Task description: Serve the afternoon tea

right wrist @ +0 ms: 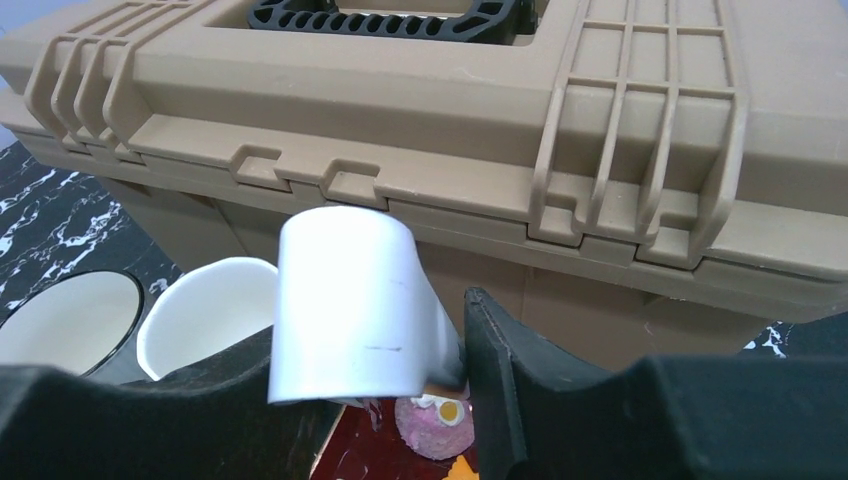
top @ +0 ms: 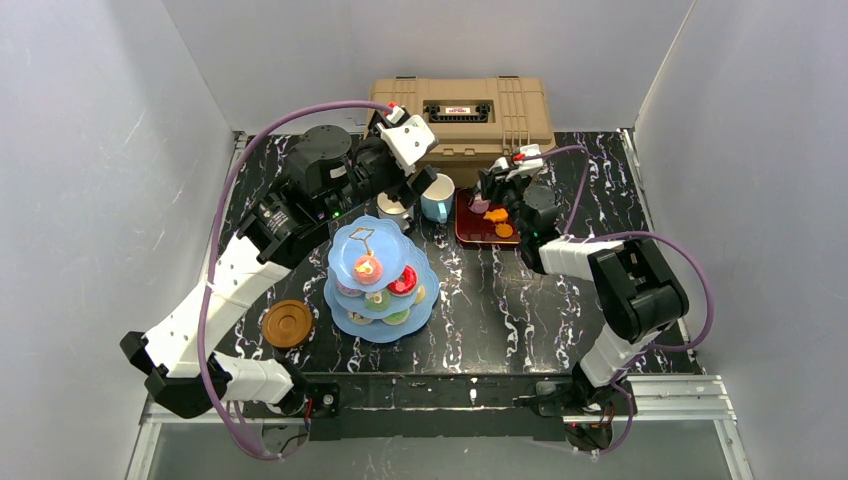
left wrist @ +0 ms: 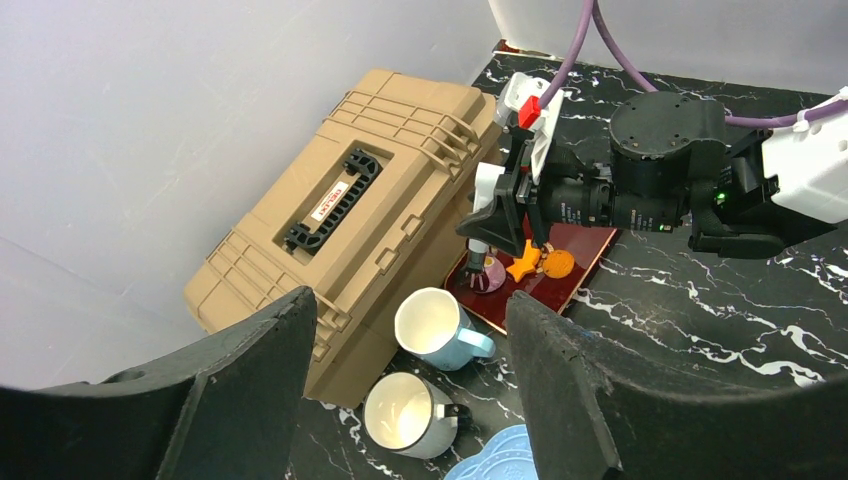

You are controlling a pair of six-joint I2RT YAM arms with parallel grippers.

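Between the fingers of my right gripper stands a white-handled tool (right wrist: 345,300), and the gripper is shut on it. Its pronged lower end (left wrist: 478,272) reaches down at the pink round cake (left wrist: 491,277) on the dark red tray (left wrist: 587,244); whether the prongs grip the cake cannot be made out. An orange star-shaped piece (left wrist: 524,262) and an orange round piece (left wrist: 558,264) share the tray. My left gripper hangs open and empty above the left side. Below it, the blue tiered stand (top: 345,245) carries several cakes, including a red-topped one (top: 403,281).
A blue mug (top: 437,200) and a white mug (left wrist: 399,411) stand left of the tray. Behind them rises a tan case (top: 460,150). A brown lid (top: 287,324) lies at front left. The counter's right front is clear.
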